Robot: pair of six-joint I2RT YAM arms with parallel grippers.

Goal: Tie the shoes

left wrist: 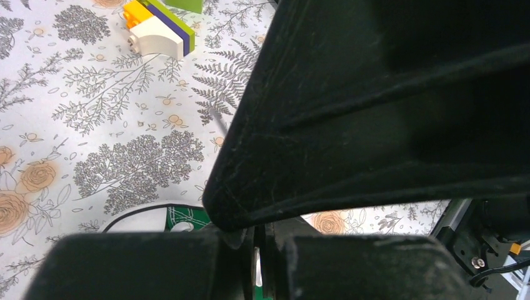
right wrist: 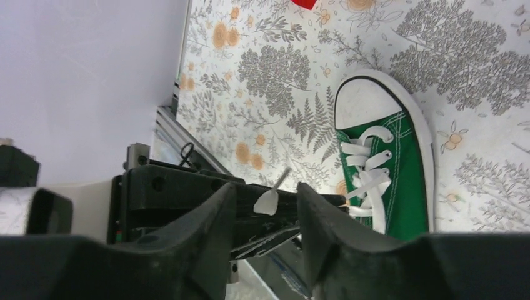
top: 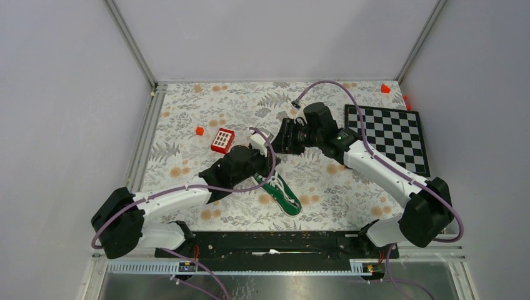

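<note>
The green shoe (top: 284, 197) with white laces lies in the middle, toe toward the back in the right wrist view (right wrist: 407, 187). My left gripper (top: 269, 164) is above it, shut, with a white lace strand (left wrist: 257, 269) visible at its fingertips; whether it grips it is unclear. Its view is largely blocked by black gripper housing. My right gripper (top: 281, 140) hangs close by, just behind and to the right. In the right wrist view its fingers (right wrist: 206, 250) are part open, with a white lace end (right wrist: 267, 201) seen between them, not clearly held.
A red calculator-like box (top: 222, 140) lies left of the grippers, a red cube (top: 199, 130) farther left. A checkered board (top: 384, 144) occupies the right. Toy bricks (left wrist: 156, 31) show in the left wrist view. The back of the mat is fairly clear.
</note>
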